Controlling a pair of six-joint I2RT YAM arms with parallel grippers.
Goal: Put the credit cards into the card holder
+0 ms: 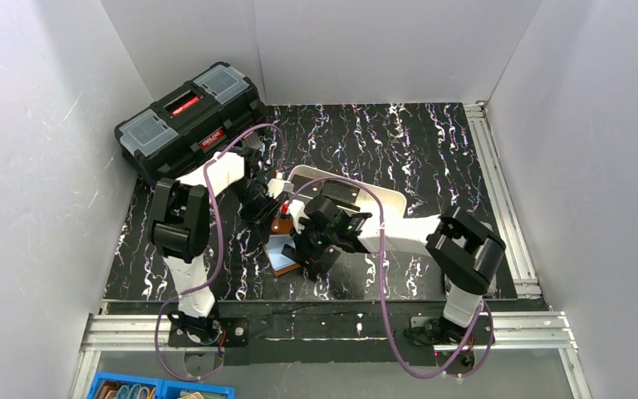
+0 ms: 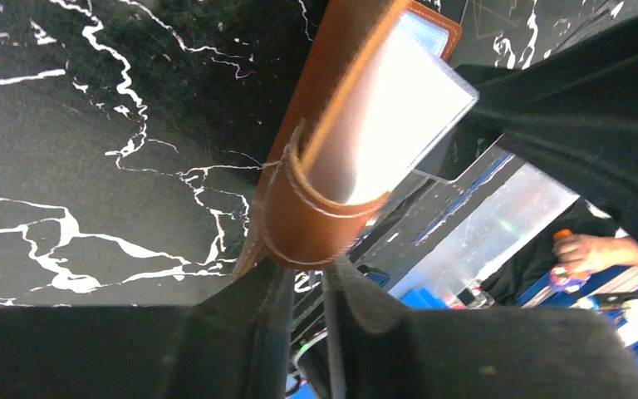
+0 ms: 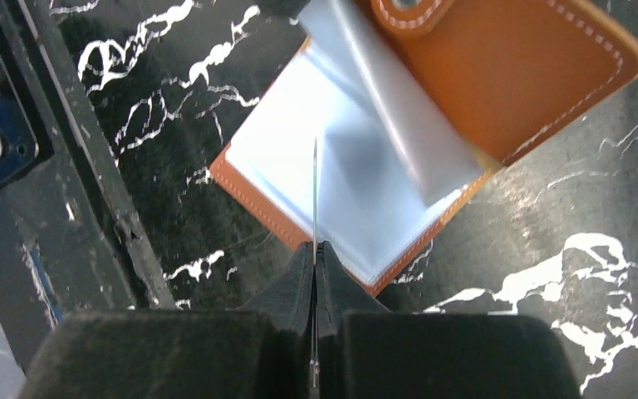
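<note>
The brown leather card holder (image 1: 282, 268) lies open on the marble surface, its clear sleeves showing in the right wrist view (image 3: 365, 191). My left gripper is at the holder's brown flap (image 2: 307, 224), its fingertips close together; whether they grip it is unclear. My right gripper is shut above the holder's clear pages, with a thin upright edge at its fingertips, perhaps a card seen edge-on. A dark card (image 2: 453, 158) shows behind the holder in the left wrist view; in the top view another dark shape lies right of the holder, partly hidden.
A cream tray (image 1: 395, 199) with dark items sits behind the grippers. A black toolbox (image 1: 179, 125) fills the back left. The back right of the surface (image 1: 432, 150) is clear.
</note>
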